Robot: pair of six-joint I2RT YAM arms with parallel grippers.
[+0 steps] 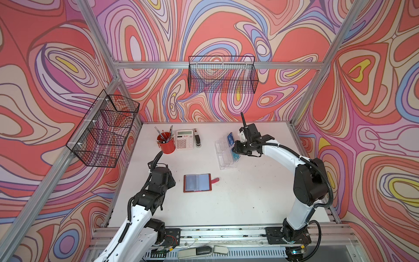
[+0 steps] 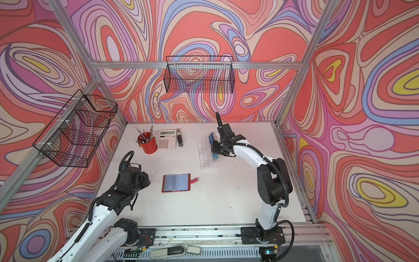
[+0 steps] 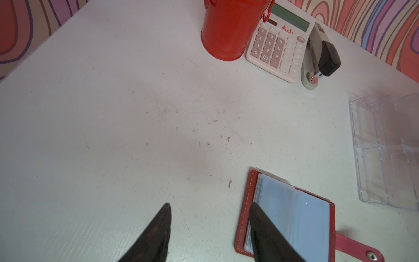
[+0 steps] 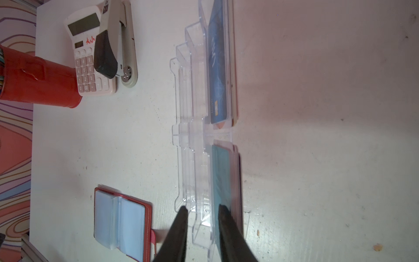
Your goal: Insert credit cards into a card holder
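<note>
A clear tiered stand (image 4: 198, 174) holds blue cards (image 4: 220, 65) in the back section and teal cards (image 4: 222, 174) in the front. My right gripper is open above the teal stack, its fingers around the near end of that section in the right wrist view; contact is unclear. An open red card holder (image 1: 197, 182) with translucent sleeves lies on the table at centre-front, its strap out to the right. My left gripper hangs above the table left of the holder, fingers apart with nothing between them.
A red pen bucket (image 1: 166, 144), pink calculator (image 1: 184, 139) and stapler (image 1: 197, 138) stand at the back left. Wire baskets (image 1: 222, 78) hang on the frame. The right and front areas of the white table (image 1: 257, 196) are otherwise clear.
</note>
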